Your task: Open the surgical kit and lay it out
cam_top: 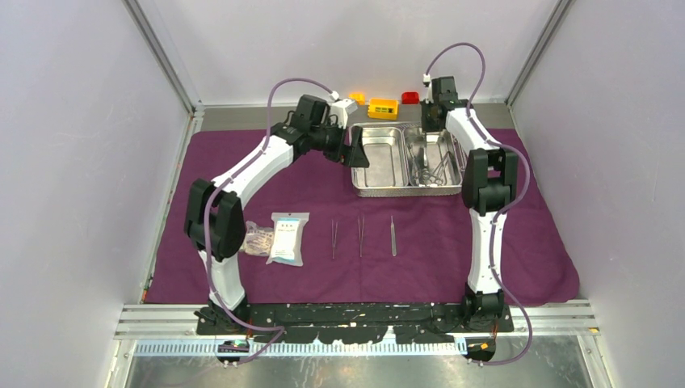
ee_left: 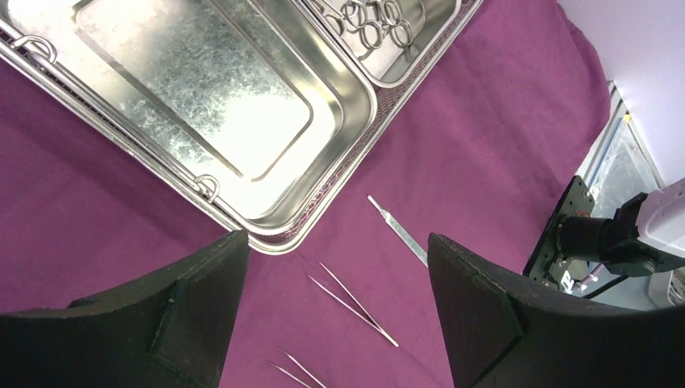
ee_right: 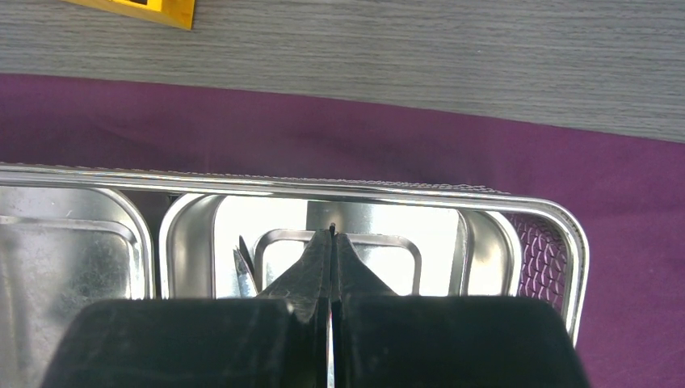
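Note:
A metal mesh basket (cam_top: 408,192) holds two steel trays side by side. The left tray (ee_left: 206,97) is empty. In the right tray (ee_right: 485,275) lie several instruments, including ring-handled scissors or clamps (ee_left: 380,20). My left gripper is above the left tray, its fingers apart and nothing between them. My right gripper is over the far part of the right tray, fingers together and nothing clearly visible between them. Two tweezers (cam_top: 334,240) (cam_top: 361,237) and a scalpel handle (cam_top: 393,236) lie spaced out on the purple cloth.
A white labelled packet (cam_top: 287,238) and a clear bag (cam_top: 258,240) lie at front left. Behind the basket stand a yellow box (cam_top: 383,109) and a red one (cam_top: 410,98). Bare cloth (cam_top: 436,259) lies at front right.

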